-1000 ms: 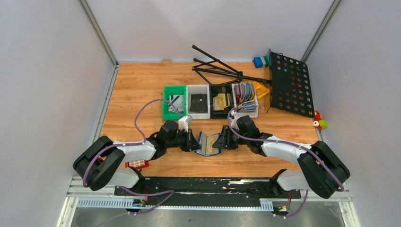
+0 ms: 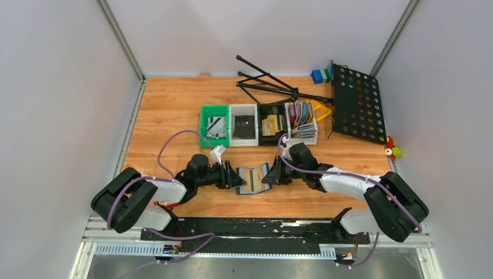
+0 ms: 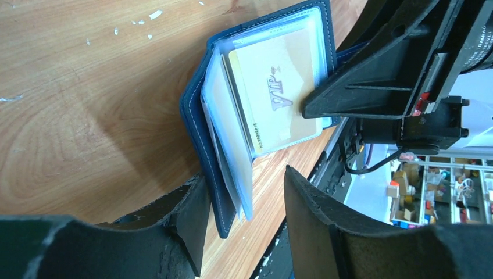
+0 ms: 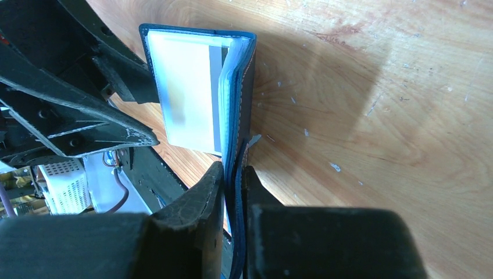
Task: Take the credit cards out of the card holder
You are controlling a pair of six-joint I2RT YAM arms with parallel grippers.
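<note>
A blue card holder (image 2: 253, 179) is held open just above the table, with cards in clear sleeves, among them a cream card marked VIP (image 3: 273, 75). My right gripper (image 2: 272, 174) is shut on one side of the holder (image 4: 243, 87). My left gripper is open, the holder's near flap and sleeves standing between its fingertips. In the right wrist view a white card (image 4: 186, 93) shows in a sleeve, with black fingers of the left gripper beside it.
Behind stand a green bin (image 2: 203, 122), white and black bins with cards, and a bin of holders (image 2: 301, 119). A black stand (image 2: 356, 104) lies at the back right. The table's left part is clear.
The left gripper has moved left since about a second ago, and is now open. The holder is spread wider. The right gripper has barely moved.
</note>
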